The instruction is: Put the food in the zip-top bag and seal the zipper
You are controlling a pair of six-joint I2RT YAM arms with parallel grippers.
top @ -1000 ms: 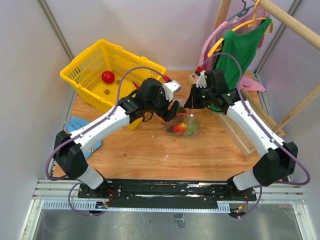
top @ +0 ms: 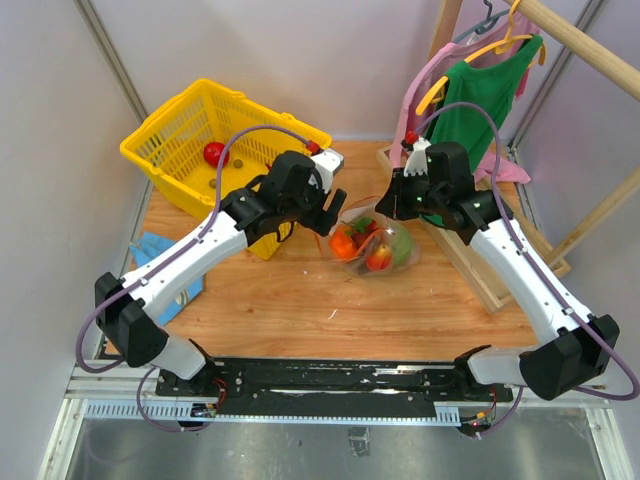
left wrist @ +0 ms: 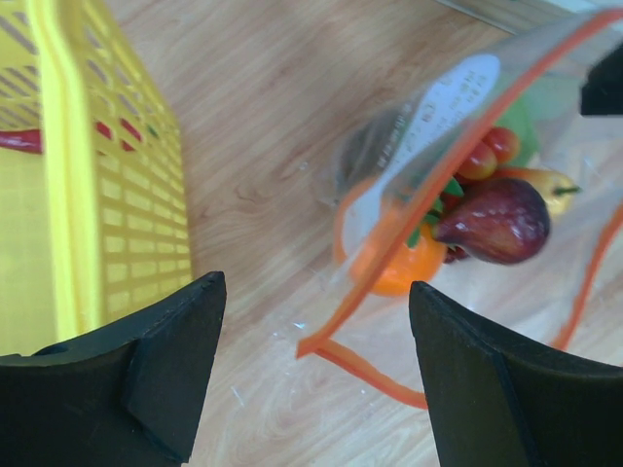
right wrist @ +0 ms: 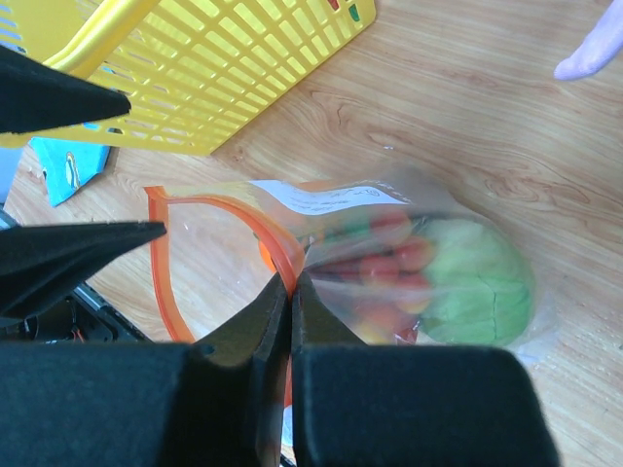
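A clear zip top bag with an orange-edged mouth lies at the table's middle, food inside. In the left wrist view I make out a dark purple item, an orange one and small red ones; a green item shows through the plastic in the right wrist view. My right gripper is shut on the bag's orange rim, pulling the mouth apart. At the mouth's other side, my left gripper stands open with nothing between its fingers, a loose stretch of rim just beyond them.
A yellow basket stands behind the left arm, holding a red round item and a few small ones. Blue cloth lies at left. A wooden rack with hanging clothes occupies the right. The table's front is bare.
The right gripper has shifted rightward, drawing the bag's rim along, and the bag has moved right and spread wider. My left gripper has backed off a little to the left.
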